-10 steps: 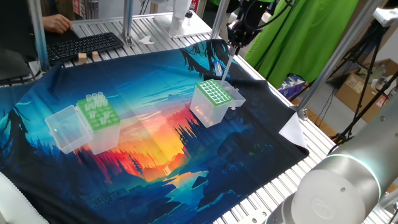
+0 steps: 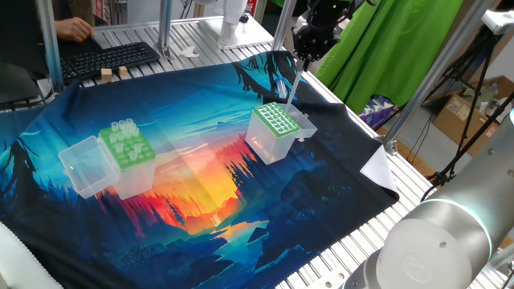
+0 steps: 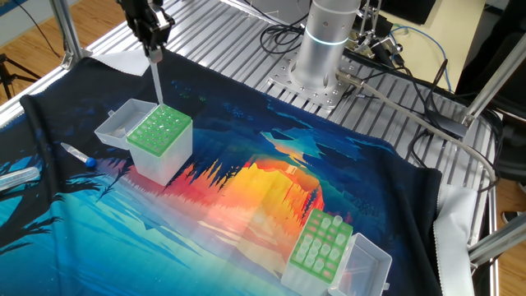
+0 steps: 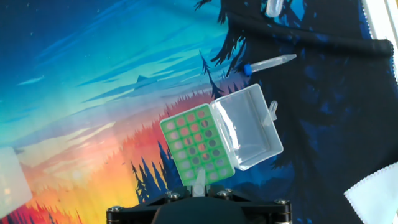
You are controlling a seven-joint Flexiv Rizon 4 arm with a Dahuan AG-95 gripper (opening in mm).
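A long translucent pipette tip [image 3: 157, 82] hangs from my gripper [image 3: 154, 54], which is shut on its upper end. The tip points down, nearly upright. In the wrist view the tip [image 4: 199, 182] overlaps the near edge of a green-topped rack box [image 4: 198, 144], whose holes look empty. Whether its lower end touches the box cannot be told. This box [image 2: 273, 136] stands open, its clear lid [image 4: 247, 127] folded out. A second green-topped box [image 2: 132, 168] holds several clear tips [image 3: 319, 242] standing in its holes, and its lid [image 3: 362, 265] is open too.
A blue-capped tube [image 3: 80, 155] lies near the first box, and another clear tube [image 3: 18, 178] lies farther out. The printed cloth [image 2: 193, 112] has folds and a turned-up corner [image 2: 379, 168]. Between the boxes the cloth is clear.
My gripper has turned or shifted slightly at its upper part. The tip stays at nearly the same spot by the box, and both boxes are unmoved.
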